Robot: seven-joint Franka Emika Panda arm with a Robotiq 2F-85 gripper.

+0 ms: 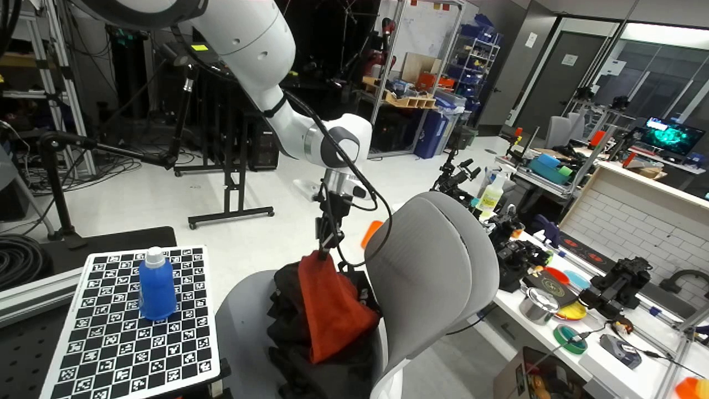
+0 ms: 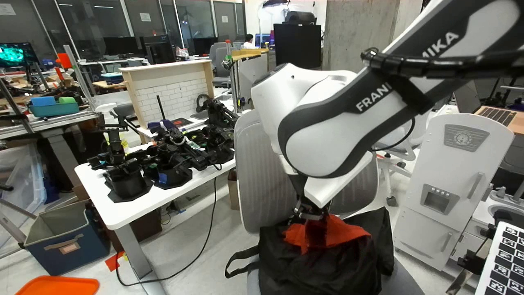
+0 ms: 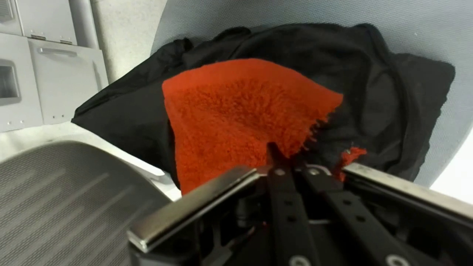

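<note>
A red towel lies draped over a black bag on the seat of a grey chair. My gripper points down from above, its fingers closed together on a pinch of the cloth, which rises to the fingertips. In the wrist view the gripper has its two fingers close together at the towel's edge. The fluffy face of the red towel spreads ahead and left of them, and a small red scrap of cloth shows on their right. The exact pinch between the fingertips is hidden.
The chair's grey backrest rises close beside the gripper. A blue bottle stands on a checkered board at the left. A white toy kitchen stands near the chair. Bare seat lies left of the bag.
</note>
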